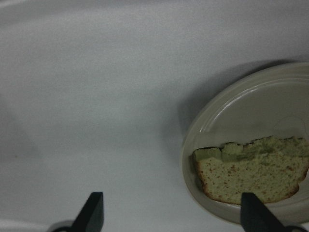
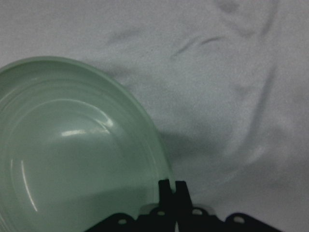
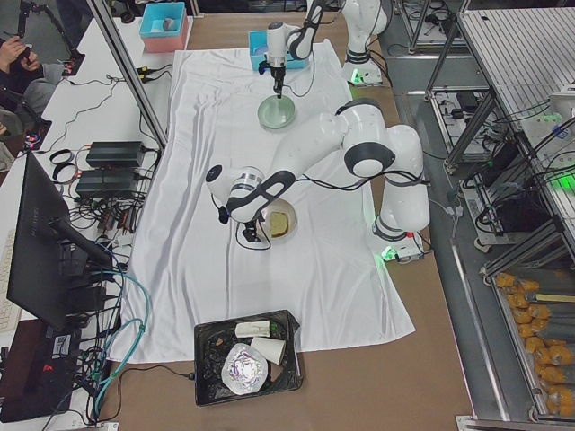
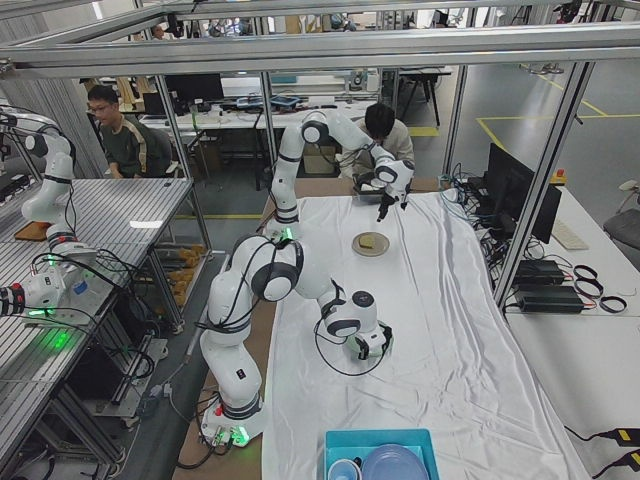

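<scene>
A beige plate (image 3: 274,206) holding a bread slice (image 1: 248,176) with a greenish top sits on the white cloth. My left gripper is open over the cloth at the plate's edge, nothing between its fingers. In the camera right view it is the far arm. A pale green plate (image 2: 77,150) lies farther along the cloth; my right gripper is at its rim, its fingertips close together on it, shut on the rim.
A black tray (image 3: 212,382) with foil and white items stands at one end of the cloth, a blue bin (image 4: 340,440) with dishes at the other. A monitor (image 3: 40,260) and cables border one side. The cloth around the plates is mostly clear.
</scene>
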